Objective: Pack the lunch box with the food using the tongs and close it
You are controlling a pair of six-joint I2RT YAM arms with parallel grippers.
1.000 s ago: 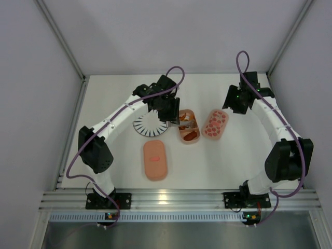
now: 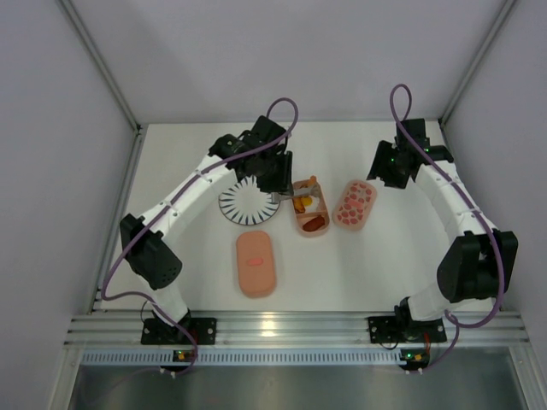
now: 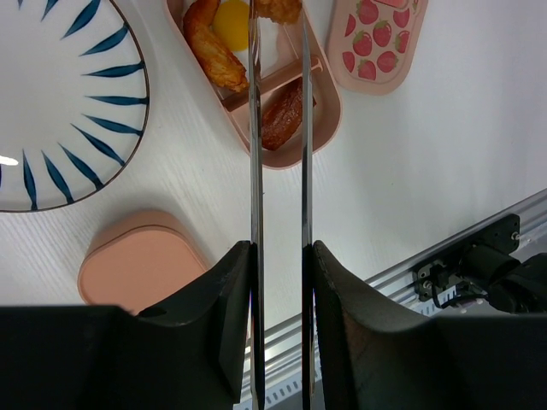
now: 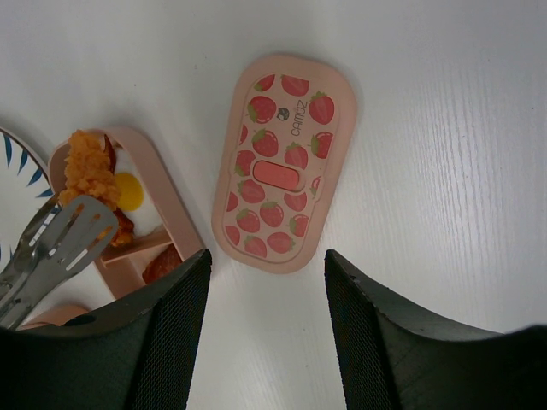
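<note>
The open pink lunch box stands mid-table, with a fried egg, fried chicken and a brown sausage-like piece in its two compartments. My left gripper is part open, with metal tongs on its fingers, a blade along each. Between their slotted tips is a crisp orange piece of fried food, seen above the box's far end. Left of the box lies a white plate with blue stripes, apparently empty. Above and beyond the strawberry-patterned lid, my right gripper is open and empty.
A plain pink lid or box lies nearer the front, below the plate. The strawberry lid lies close along the box's right side. Table areas at the right front and far left are clear.
The left arm has shifted slightly away and to the left. An orange piece now shows at the tongs' tips, above the box's far rim. The right arm looks nearly unmoved.
</note>
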